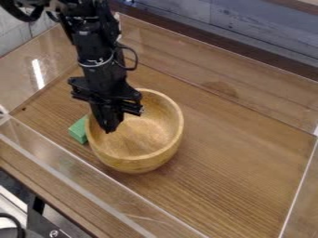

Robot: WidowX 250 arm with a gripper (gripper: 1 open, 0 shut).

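Observation:
A round wooden bowl (pixel 143 144) sits on the tabletop left of centre. My black gripper (pixel 106 119) reaches down from above past the bowl's upper left rim, its fingertips inside the bowl's opening. A small green object (pixel 78 130) lies against the bowl's left side, partly hidden by it.
The wooden table (pixel 236 158) is clear to the right of and behind the bowl. A blue-grey plank wall (pixel 236 23) runs along the back. The table's front left edge is close to the bowl.

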